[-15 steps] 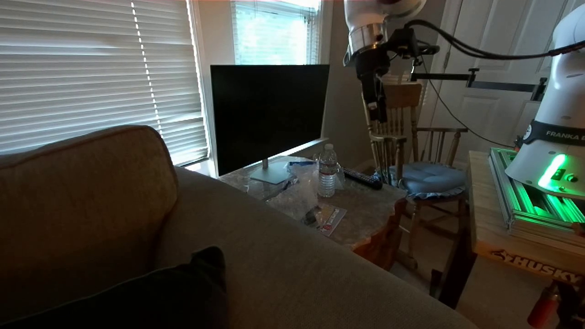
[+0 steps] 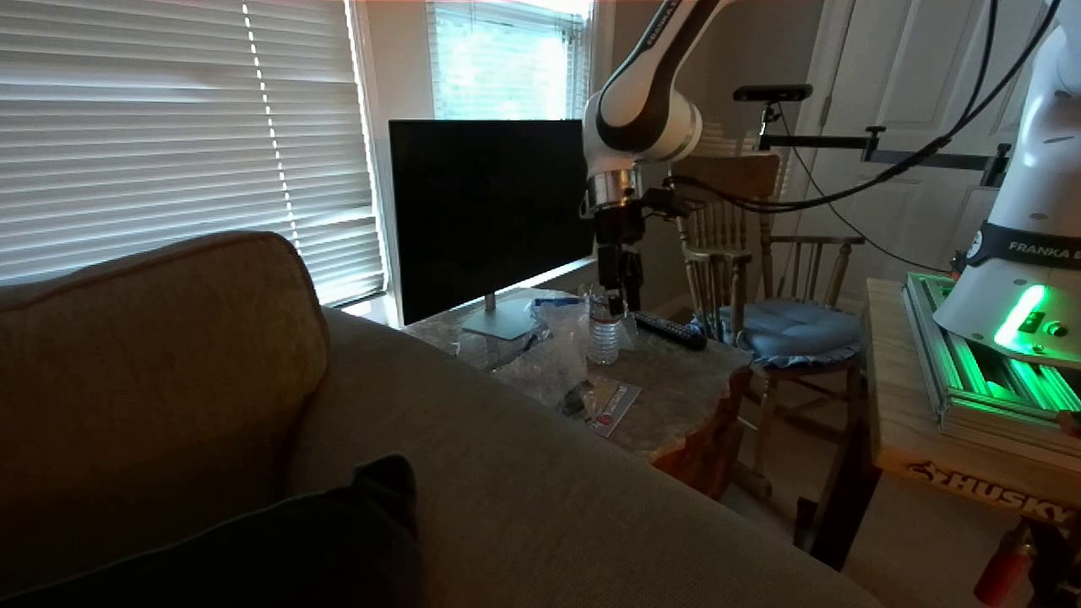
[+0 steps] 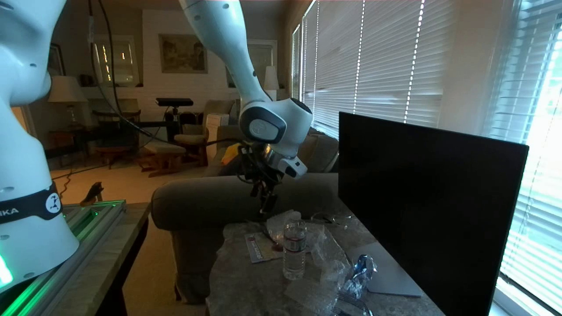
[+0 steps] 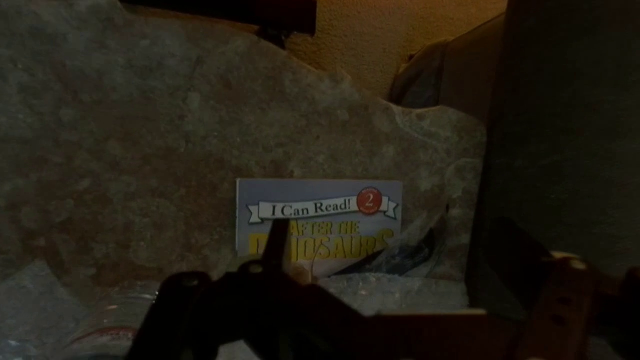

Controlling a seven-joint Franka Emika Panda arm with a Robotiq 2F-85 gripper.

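Note:
My gripper (image 2: 622, 295) hangs fingers-down above the stone-topped table (image 3: 237, 287), and in exterior view 1 it overlaps the top of the clear water bottle (image 2: 604, 343). Exterior view 2 shows the gripper (image 3: 264, 202) higher than the upright bottle (image 3: 293, 253) and apart from it. Dark fingers stand wide apart in the wrist view, nothing held between them. Beyond them lies a thin book (image 4: 306, 189), "After the Dinosaurs", flat on the table, its lower part covered by a dark item and clear plastic.
Crumpled clear plastic (image 3: 329, 253) and a shiny blue wrapper (image 3: 362, 271) lie around the bottle. A large monitor (image 2: 486, 218) stands at the table's window side. A black remote (image 2: 669, 329) rests near the chair side. The sofa arm (image 3: 184, 202) borders the table.
My gripper has come down and to the left in exterior view 1, from in front of the chair to over the table. The bottle, book and plastic look unmoved.

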